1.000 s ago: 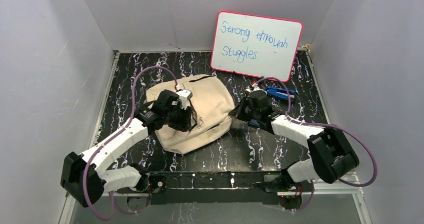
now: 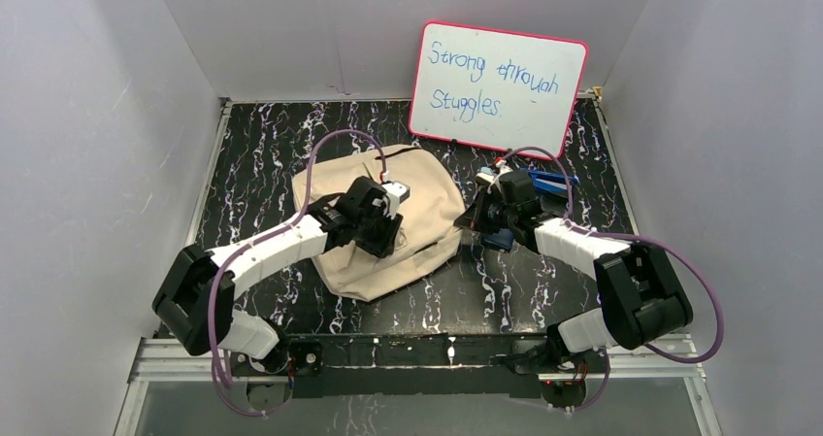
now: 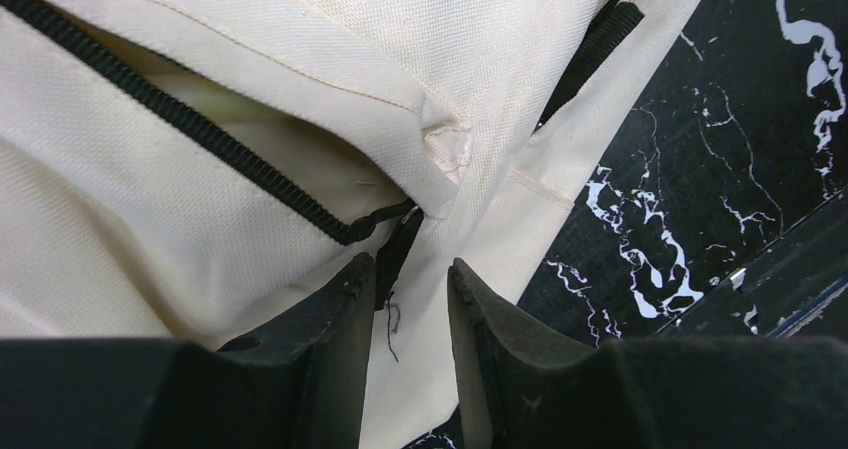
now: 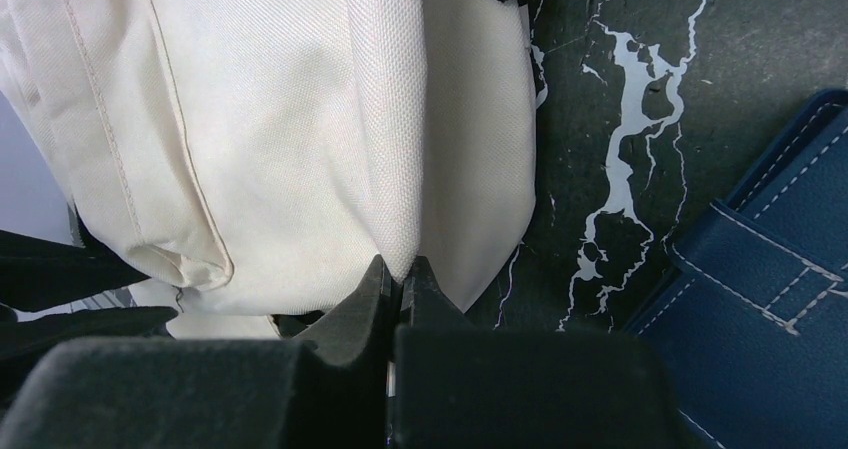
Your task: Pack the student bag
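Observation:
A cream cloth bag (image 2: 427, 188) with black zips lies on the dark marbled table. Its main zip (image 3: 190, 119) gapes, and the inside of the bag shows through the slit. Over the zip's end, my left gripper stands part open, its fingers apart beside a short black tab (image 3: 398, 254); whether they touch it I cannot tell. At the bag's right edge my right gripper is shut on a fold of the bag's cloth (image 4: 385, 169). A dark blue wallet-like case (image 4: 770, 279) with white stitching lies on the table to the right.
Behind my right gripper lie blue items (image 2: 551, 179), partly hidden by the arm. A red-framed whiteboard (image 2: 500, 86) with handwriting leans at the back. Bare table (image 2: 466, 305) shows in front of the bag.
My left gripper has moved right across the bag.

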